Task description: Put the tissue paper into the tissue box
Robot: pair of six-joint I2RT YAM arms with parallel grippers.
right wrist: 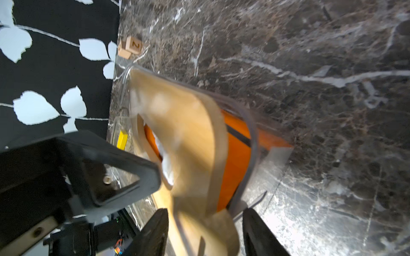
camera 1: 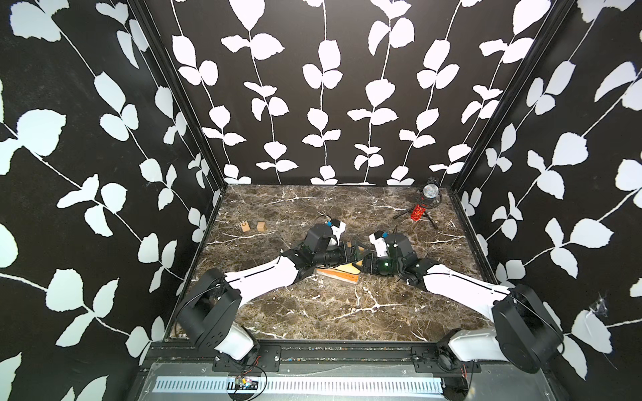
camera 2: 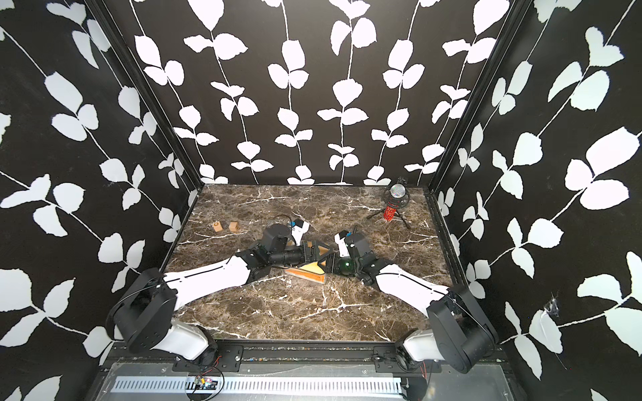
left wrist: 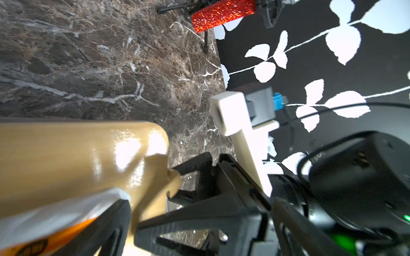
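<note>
The tissue box, clear with a tan wooden top and an orange tissue pack inside, lies at the table's middle, partly under both grippers. White tissue shows in the top's slot in the right wrist view. My left gripper is at the box's top, open. My right gripper is at one end, its fingers either side of a curved wooden piece; whether it grips is unclear. In the left wrist view, the other gripper's dark frame crosses close by.
Two small wooden blocks lie at the back left. A red sparkly microphone on a stand is at the back right. The front and left of the table are mostly clear. Patterned walls enclose the back and sides.
</note>
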